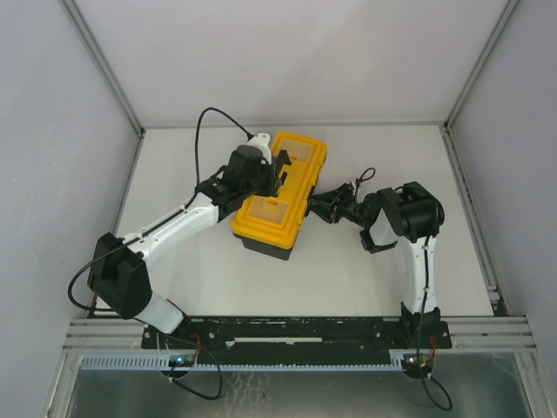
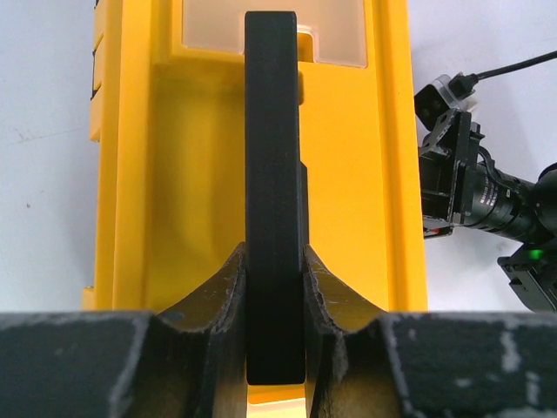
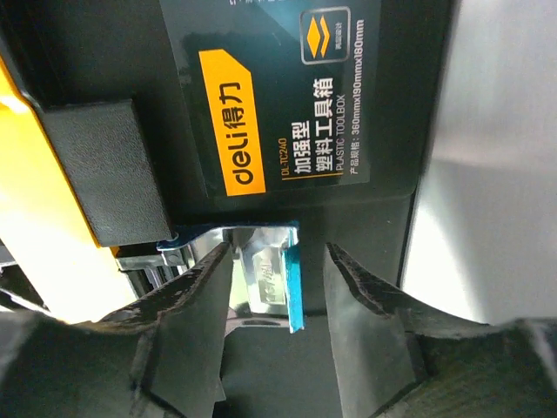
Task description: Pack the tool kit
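Observation:
A toolbox with a yellow lid (image 1: 261, 209) and black base (image 3: 104, 52) stands shut at the table's middle, slightly turned. Its raised black handle (image 2: 271, 157) lies between the close-set fingers of my left gripper, which is shut on it above the lid. At the box's right side, my right gripper is part open around a shiny latch (image 3: 265, 274) with a blue edge. A gap shows between the latch and the right-hand finger (image 3: 348, 279). Whether the left-hand finger touches the latch I cannot tell. From above, the latch is mostly hidden by the right gripper.
A plain, dark block (image 3: 104, 174) is on the same side of the box. The white table (image 1: 365, 287) is bare around the box, with walls at its back and sides.

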